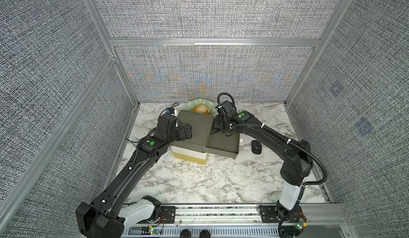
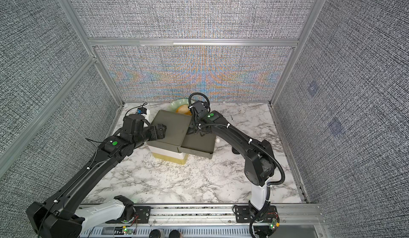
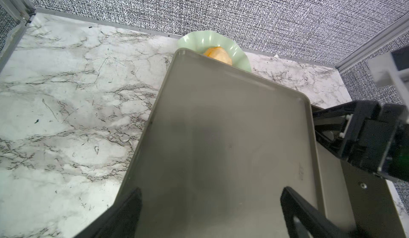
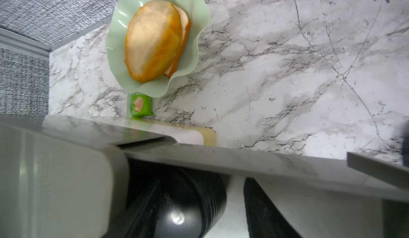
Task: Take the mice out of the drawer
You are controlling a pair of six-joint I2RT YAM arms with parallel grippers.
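Observation:
The grey drawer unit (image 1: 193,129) with white and yellow sides has its drawer (image 1: 223,146) pulled out to the right. My left gripper hangs open over the unit's top, empty. My right gripper is down inside the drawer, its fingers part open around a black mouse (image 4: 179,212) in the back corner beside the unit's body; whether they touch it is unclear. A second black mouse (image 1: 256,146) lies on the marble table right of the drawer.
Behind the unit is a green scalloped bowl (image 4: 115,50) with bread, and a small green packet (image 4: 141,106). The table's front (image 1: 230,180) is clear.

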